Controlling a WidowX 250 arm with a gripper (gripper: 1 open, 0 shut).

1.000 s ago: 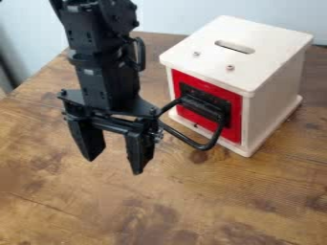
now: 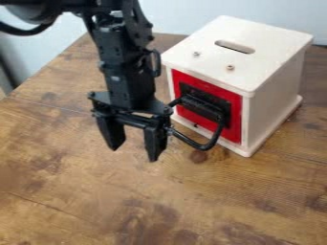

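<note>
A pale wooden box point(image 2: 269, 96) with a slot in its flat top stands at the right, with a red front panel point(image 2: 192, 81) bearing a black fitting and a black looped handle point(image 2: 211, 142). My black gripper point(image 2: 134, 142) hangs left of the box, near the handle, its two fingers pointing down and apart, open, with nothing between them.
The wooden tabletop point(image 2: 153, 206) is clear in the foreground and at the left. A pale wall stands behind the table's back edge.
My gripper has moved right and away from the camera, toward the handle, looking smaller in view. The box has not moved.
</note>
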